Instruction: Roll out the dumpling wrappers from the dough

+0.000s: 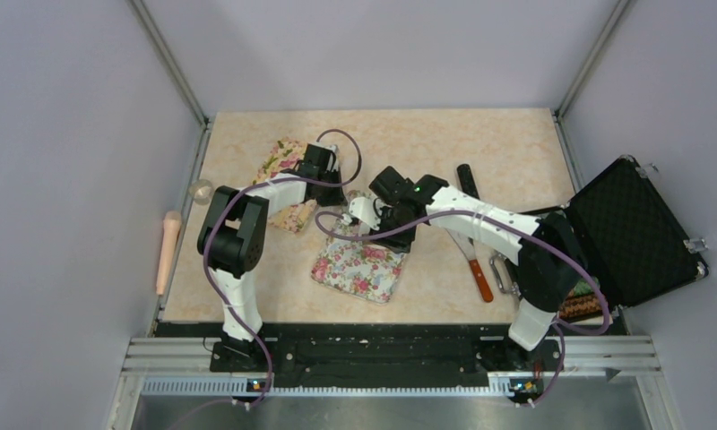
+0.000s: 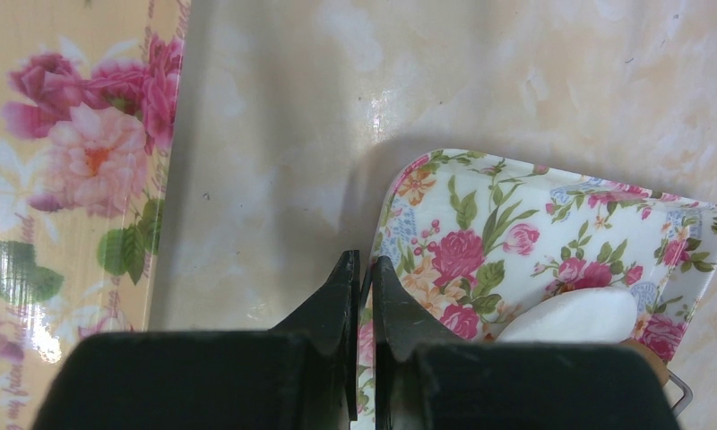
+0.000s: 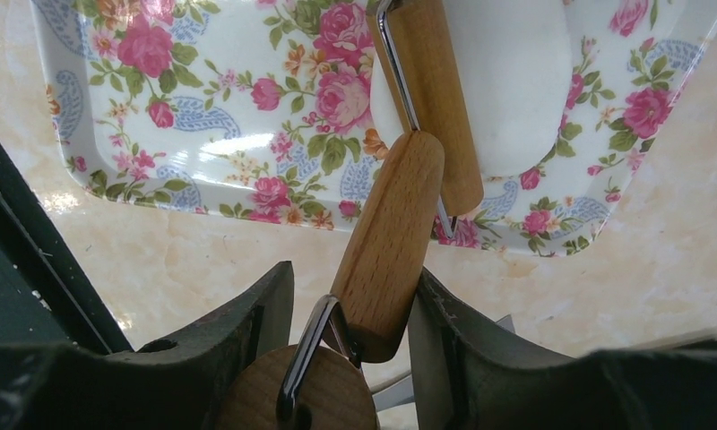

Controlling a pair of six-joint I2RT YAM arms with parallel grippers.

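A floral tray (image 1: 355, 273) holds a white dough piece (image 3: 507, 81) and a wooden-handled tool (image 3: 453, 161). My left gripper is shut on the tray's left rim, as the left wrist view shows. Over the tray's other side, my right gripper has the same tool's wooden handle (image 3: 391, 224) between its fingers, with metal loops and a round wooden end beside it.
A floral board (image 1: 279, 161) lies left of the tray. A wooden rolling pin (image 1: 169, 251) rests at the left edge, a spatula (image 1: 478, 278) right of the tray, and an open black case (image 1: 633, 233) at the far right. The back of the table is clear.
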